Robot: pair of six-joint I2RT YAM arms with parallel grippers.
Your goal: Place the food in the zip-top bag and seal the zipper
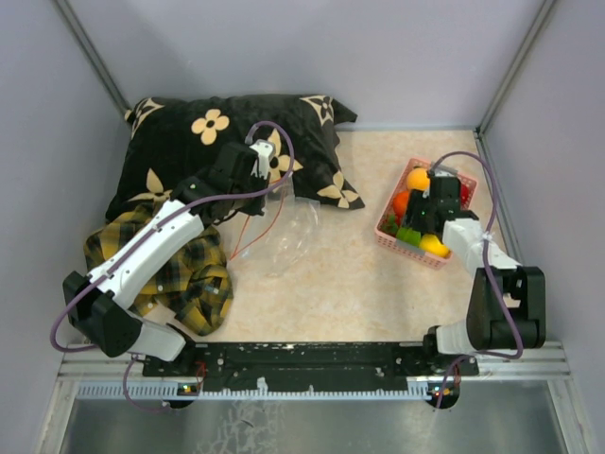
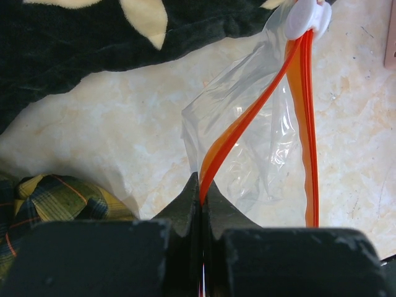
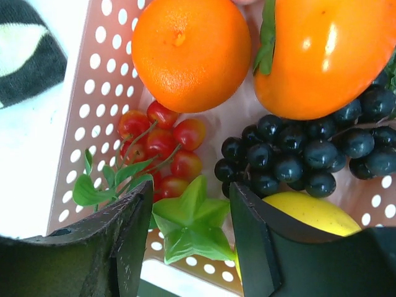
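Observation:
The clear bag (image 1: 288, 232) lies on the table at centre left, its orange zipper (image 2: 238, 127) running up to a white slider (image 2: 303, 20). My left gripper is shut on one orange zipper edge of the bag, and the bag's mouth spreads open to the right. At the right, a pink basket (image 1: 386, 238) holds the food. Inside it, a green star-shaped fruit (image 3: 193, 226) sits between the fingers of my right gripper. The fruit's sides come close to both fingers; whether they grip it cannot be told.
Around the star fruit lie an orange (image 3: 190, 55), an orange pepper-like piece (image 3: 322, 62), cherry tomatoes (image 3: 162, 141), dark grapes (image 3: 288, 154) and a yellow fruit (image 3: 312, 210). A dark cushion (image 1: 217, 142) and plaid cloth (image 1: 189, 274) fill the left; the table between the bag and the basket is bare.

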